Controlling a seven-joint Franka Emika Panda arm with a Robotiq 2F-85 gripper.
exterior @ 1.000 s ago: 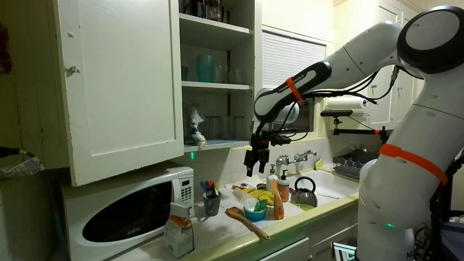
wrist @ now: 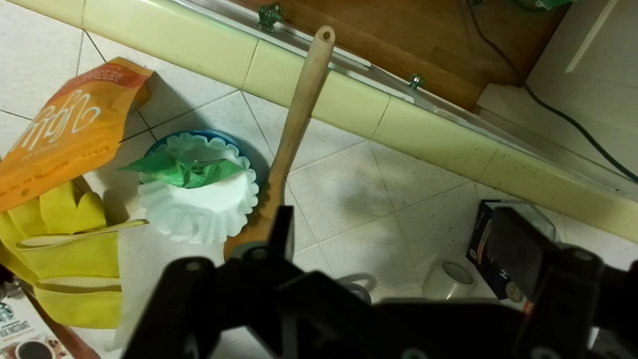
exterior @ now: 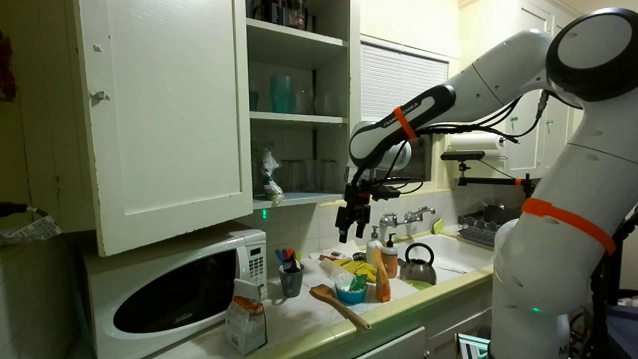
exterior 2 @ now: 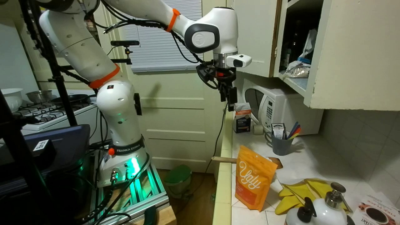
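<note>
My gripper [exterior: 351,231] hangs high above the counter with its fingers pointing down. In the wrist view its two dark fingers [wrist: 519,248] stand wide apart, with nothing held between them. Below lies a wooden spatula [wrist: 293,128], its handle reaching over the yellow counter edge. Beside the spatula is a blue bowl [exterior: 351,293] with white fluted paper liners [wrist: 200,218] and a green wrapper [wrist: 191,173] in it. An orange pouch [exterior 2: 255,178] stands near the counter's front edge. Yellow rubber gloves [wrist: 78,269] lie close to the pouch.
A microwave [exterior: 179,293] sits under the open cabinet door [exterior: 167,113]. In front of it are a grey cup of utensils [exterior: 291,281] and a carton [exterior: 246,323]. Soap bottles [exterior: 390,258] and a kettle [exterior: 418,270] crowd the sink side. Bare tiles [wrist: 353,191] show beside the spatula.
</note>
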